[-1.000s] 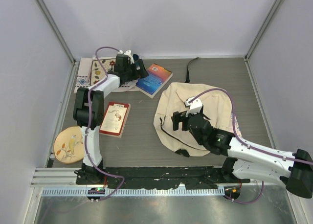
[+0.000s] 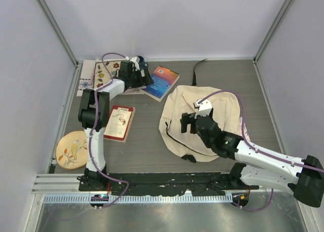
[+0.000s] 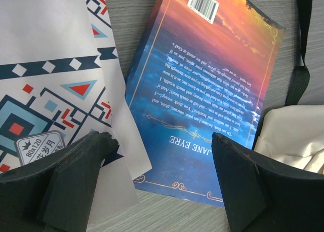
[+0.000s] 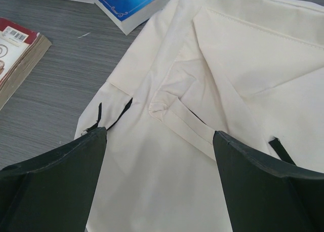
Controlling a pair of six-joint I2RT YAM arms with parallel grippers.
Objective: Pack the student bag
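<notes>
A cream cloth bag (image 2: 177,108) lies flat on the right half of the table, with its black strap (image 2: 195,72) reaching toward the back edge. Above the bag, my right gripper stands open, only fabric below its fingers. At the back left, my left gripper is open over the near edge of a blue and orange book (image 3: 197,80) and the patterned paper sheets (image 3: 45,100) beside it; nothing is held between its fingers. A red-bordered book (image 2: 119,123) lies left of the bag, apart from it.
A round wooden plate (image 2: 72,150) with a leaf print sits at the front left. Another patterned sheet (image 2: 86,77) lies along the left back. Bare table (image 2: 144,141) shows between the red-bordered book and the bag.
My left gripper has shifted slightly right and toward the front at the blue book's edge. The right gripper has moved slightly to the right over the bag. The books and bag look unmoved.
</notes>
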